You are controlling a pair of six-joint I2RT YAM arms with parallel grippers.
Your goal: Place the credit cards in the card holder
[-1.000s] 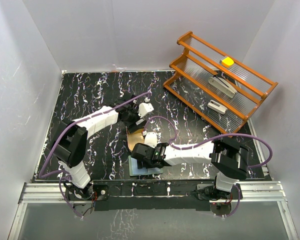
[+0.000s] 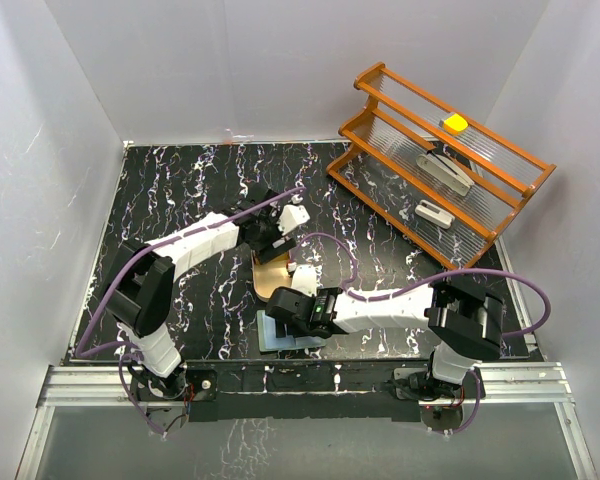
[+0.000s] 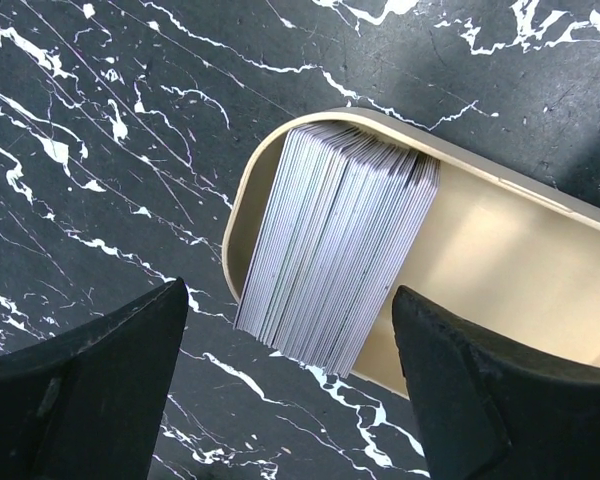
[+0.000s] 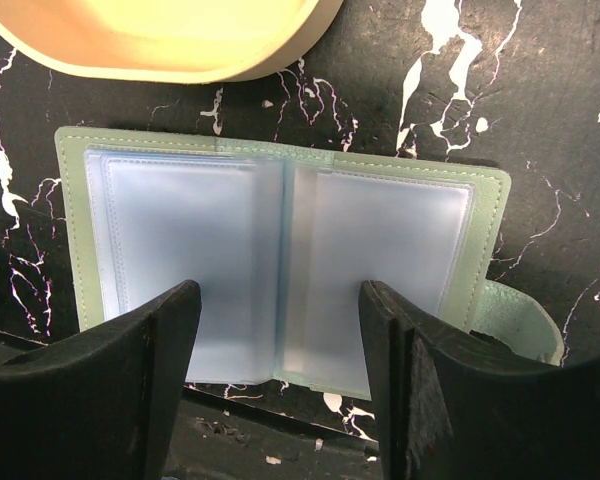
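A stack of cards [image 3: 330,240] leans at one end of a cream tray [image 3: 500,250], seen edge-on. My left gripper is over that stack, its fingers apart on either side, nothing visibly gripped. The pale green card holder [image 4: 75,230] lies open with clear sleeves on both halves, just nearer the front edge than the tray. My right gripper is over the holder with fingers apart and nothing seen between them. In the top view both grippers largely cover the tray and holder.
A wooden rack [image 2: 385,165] with a yellow item [image 2: 454,122] and white devices stands at the back right. The back left of the marble table [image 2: 170,180] is clear. Walls border the table at the sides and back.
Both arms have shifted very slightly in the top view, the right one a little to the right. Otherwise the scene looks unchanged.
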